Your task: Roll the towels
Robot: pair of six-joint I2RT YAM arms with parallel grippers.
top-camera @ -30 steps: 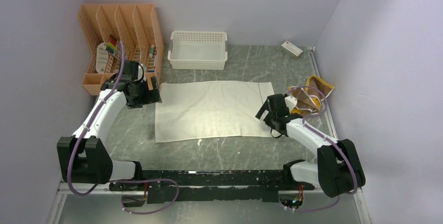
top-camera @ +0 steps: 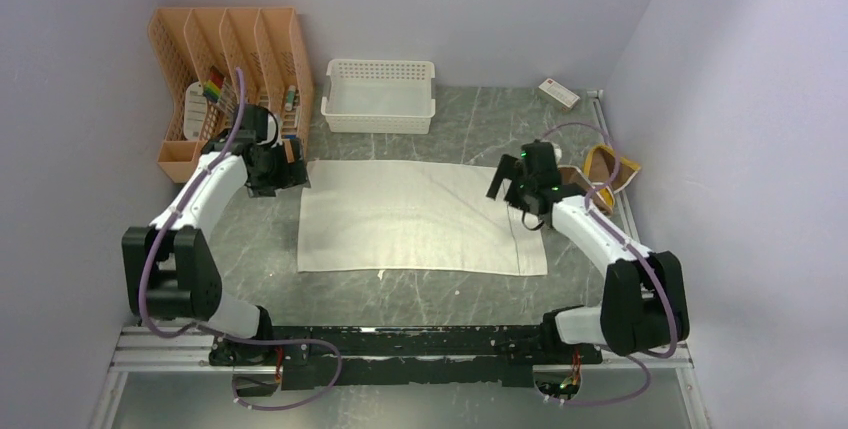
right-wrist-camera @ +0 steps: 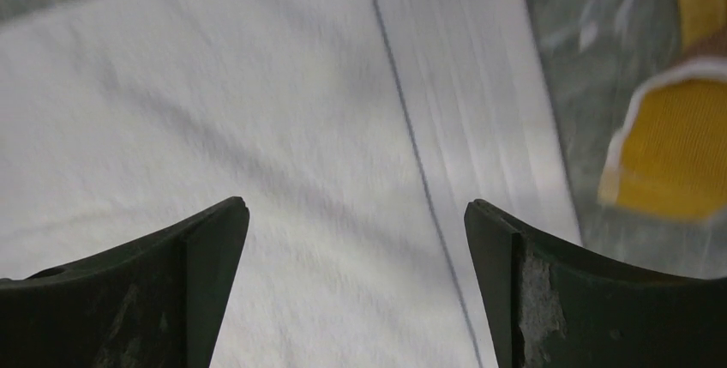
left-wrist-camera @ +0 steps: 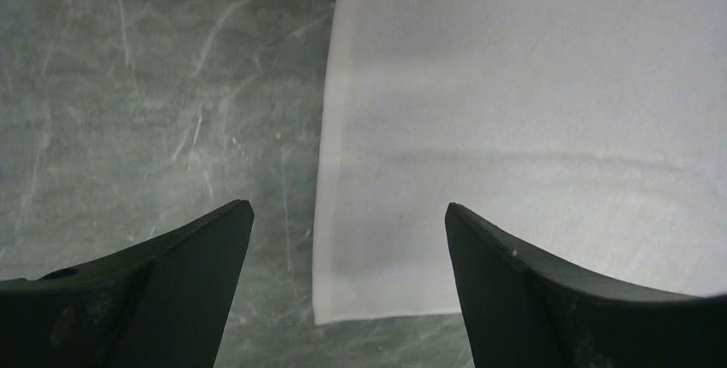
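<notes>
A white towel (top-camera: 400, 217) lies spread nearly flat on the grey table, with a thin dark line running along its right side. In the left wrist view a low crease crosses the towel (left-wrist-camera: 514, 85), and one of its corners shows between the fingers. Near the towel's upper left corner is my left gripper (top-camera: 300, 164), open and empty. My right gripper (top-camera: 498, 177) hovers over the upper right part of the cloth, its fingers wide apart. In the right wrist view the towel (right-wrist-camera: 283, 128) is blurred, with nothing held between the fingers.
Behind the towel stands an empty white basket (top-camera: 378, 97). An orange divided rack (top-camera: 230, 79) is at the back left, close to the left arm. Brown and yellow cloth pieces (top-camera: 612, 169) lie on the right, and a small white box (top-camera: 558, 93) sits behind them.
My right gripper has moved back from the towel's lower right to its upper right. The towel's right end has shifted slightly rightward and lies flatter. The left arm has moved a little.
</notes>
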